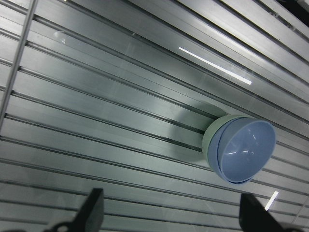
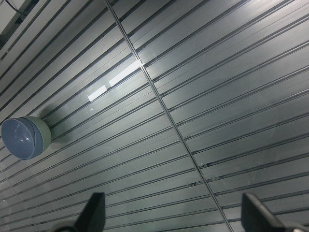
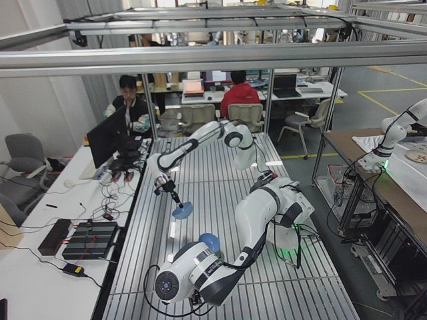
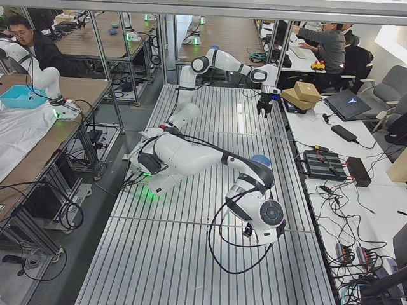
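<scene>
A nested stack of blue and pale green bowls [image 1: 241, 150] sits on the slatted metal table [image 1: 96, 121], right of centre in the left wrist view. My left gripper is open above the table, nothing between its fingers. My right gripper also looks open and empty in its wrist view, the stack off to its left. In the camera left view a blue bowl [image 3: 182, 212] shows at the far arm's fingertips, apart from another blue bowl [image 3: 208, 241]; whether it is held is unclear there.
Cables [image 4: 235, 270] loop over the table by the near arm in the camera right view. Much of the slatted surface is bare. A side desk [image 3: 40, 287] with electronics runs along the table.
</scene>
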